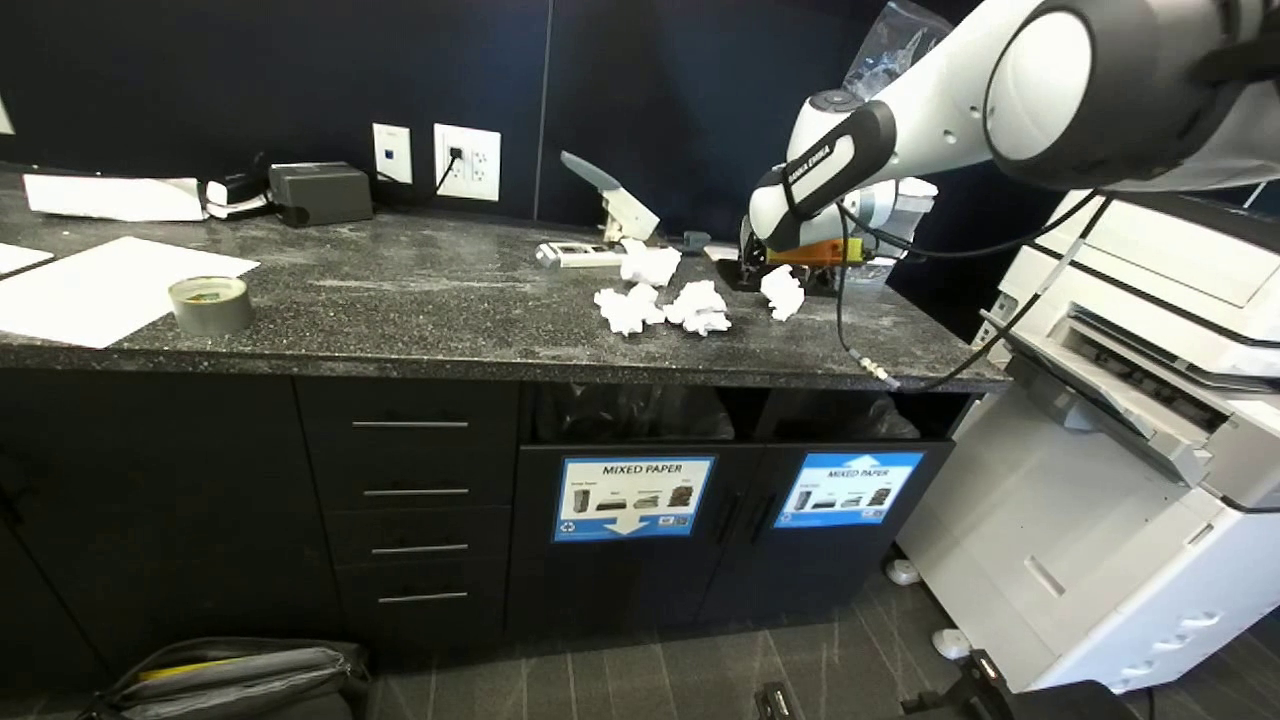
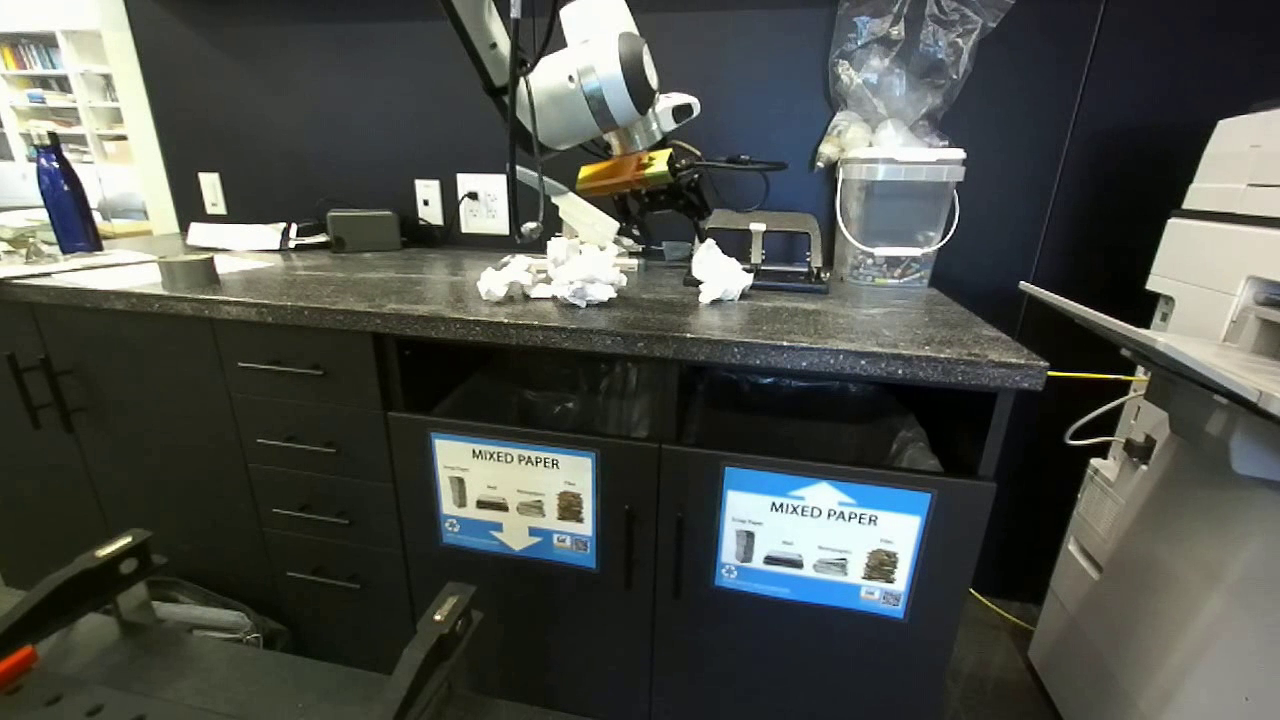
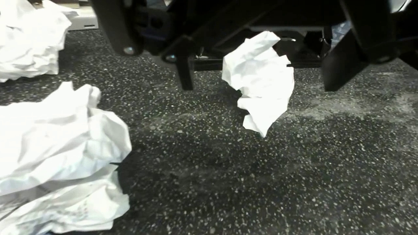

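Observation:
Several crumpled white paper balls lie on the dark speckled counter [image 1: 456,318]. One lone paper ball [image 1: 782,293] sits to the right of a cluster, which includes a near ball [image 1: 699,308], a left ball [image 1: 629,310] and a rear ball [image 1: 649,263]. In the wrist view, my gripper is open, its dark fingers wide apart. The lone ball [image 3: 261,80] appears in the gap between them, with neither finger touching it. Exterior view 2 has the hand just above and behind this ball [image 2: 720,272]; its fingertips are hard to make out there.
A black hole punch [image 2: 768,246] stands close behind the lone ball, with a clear bucket [image 2: 894,216] to its right. A white desk device [image 1: 626,216] is behind the cluster. Open bin slots [image 2: 804,414] lie below the counter edge. The counter's front right is clear.

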